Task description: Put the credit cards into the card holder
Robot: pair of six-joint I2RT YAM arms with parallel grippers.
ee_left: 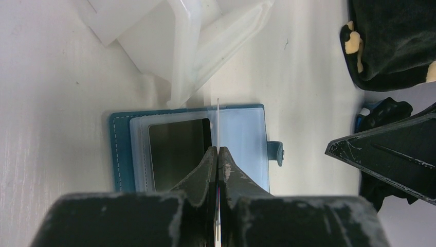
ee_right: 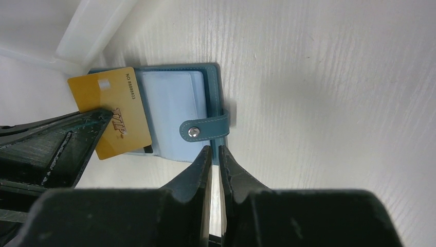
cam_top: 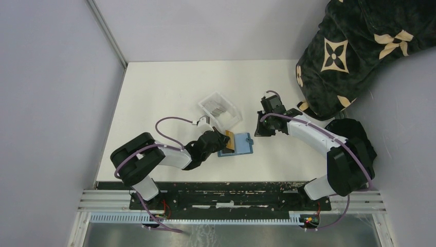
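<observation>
Pinched edge-on in my left gripper is a gold credit card (ee_right: 128, 116), upright over the open blue card holder (cam_top: 243, 144). The holder lies flat on the table. In the left wrist view its left half has a dark panel (ee_left: 177, 149) in a clear sleeve, and the card's thin edge stands beside that panel. Whether the card has entered a pocket I cannot tell. My right gripper hovers by the holder's snap strap (ee_right: 205, 128), its fingers nearly together, only a narrow gap and no object showing between them.
A translucent white bin (cam_top: 234, 116) with cards (cam_top: 218, 106) inside stands just behind the holder, close to the left gripper. A dark patterned cushion (cam_top: 334, 56) fills the back right. Open table lies to the left and front right.
</observation>
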